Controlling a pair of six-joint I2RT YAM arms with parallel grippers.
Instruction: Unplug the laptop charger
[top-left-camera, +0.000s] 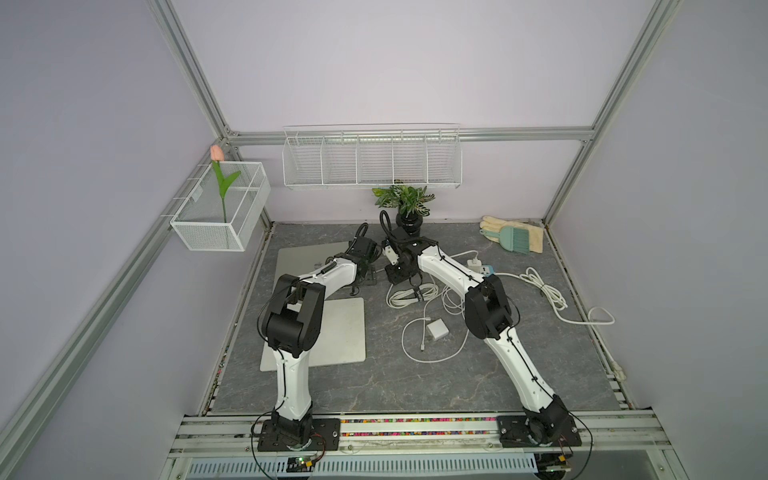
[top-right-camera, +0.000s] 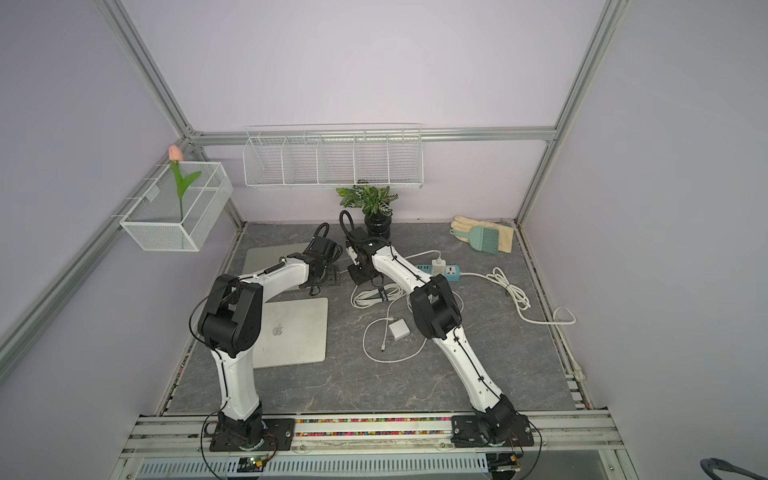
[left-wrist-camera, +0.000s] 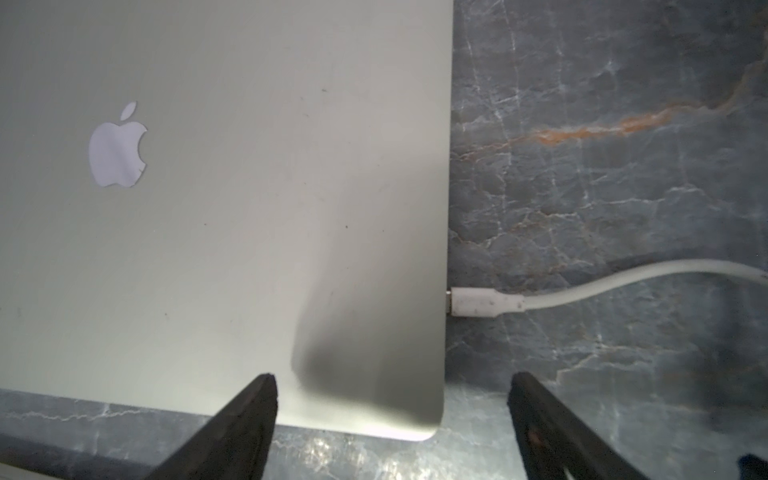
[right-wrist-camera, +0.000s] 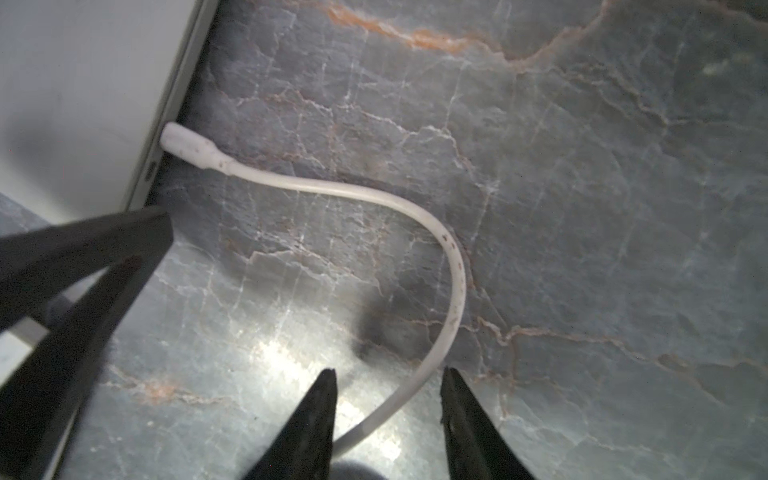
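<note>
In the left wrist view, the grey laptop (left-wrist-camera: 280, 200) lies closed, its right edge facing bare table. At that edge sits the white charger plug (left-wrist-camera: 476, 302), a thin sliver of metal showing between it and the laptop. The white charger cable (right-wrist-camera: 360, 192) curves away from the plug in the right wrist view. My left gripper is open above the laptop's near corner, with nothing between its fingers. Closer to the cable, my right gripper is part open. The cable passes across the gap between its fingertips; I see no grip on it. Both arms hide the plug from above.
A second, silver laptop (top-left-camera: 340, 332) lies in front. Coiled cable (top-left-camera: 412, 297), a white power adapter (top-left-camera: 437, 329) and a power strip (top-right-camera: 453, 273) are to the right. A potted plant (top-left-camera: 409, 220) stands behind. My two grippers are close together.
</note>
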